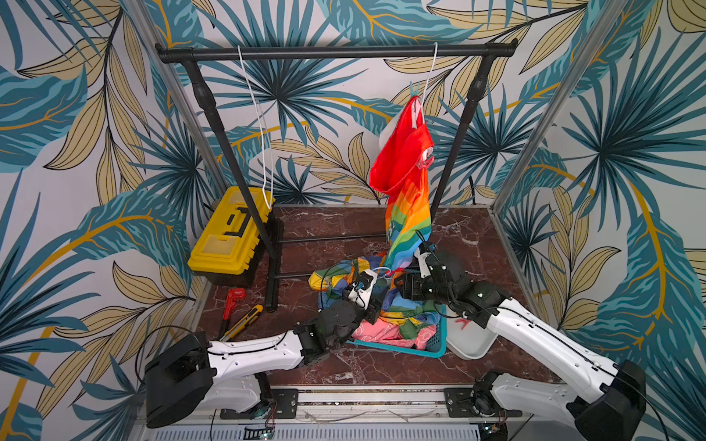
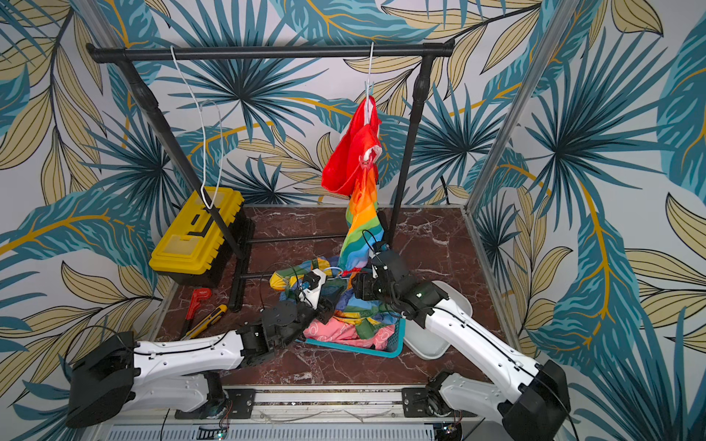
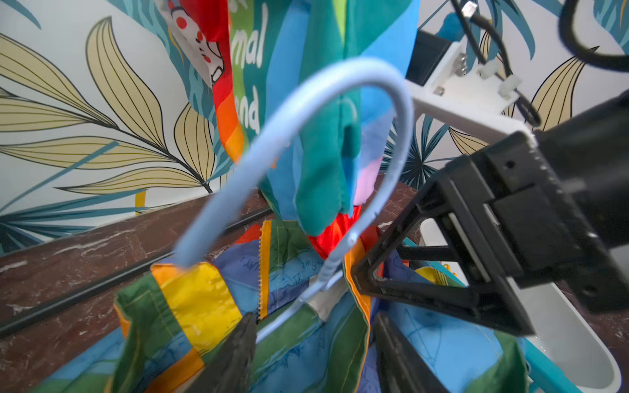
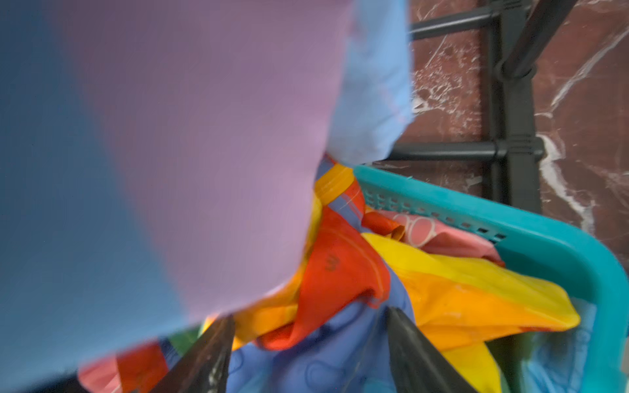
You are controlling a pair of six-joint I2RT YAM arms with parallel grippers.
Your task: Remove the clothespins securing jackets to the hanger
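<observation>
A rainbow jacket with a red hood (image 1: 400, 158) hangs from the white hanger (image 1: 434, 66) at the right of the rail, turned nearly edge-on. At its top is a small teal clothespin (image 2: 368, 86); no other pin on it can be made out. Over the cloth pile, my left gripper has its fingers apart, with a pale-blue hook-shaped rod (image 3: 386, 82) curving up in front. My right gripper is also open, beside the jacket's lower end, whose blurred fabric (image 4: 229, 150) fills much of its view. Nothing shows held by either.
Beneath both grippers, a teal basket (image 1: 437, 341) holds colourful clothes. A white tray (image 1: 478, 341) with a pink clothespin (image 1: 462, 321) sits to its right, partly under the right arm. At left are a yellow toolbox (image 1: 231, 228) and an empty hanger (image 1: 261, 139).
</observation>
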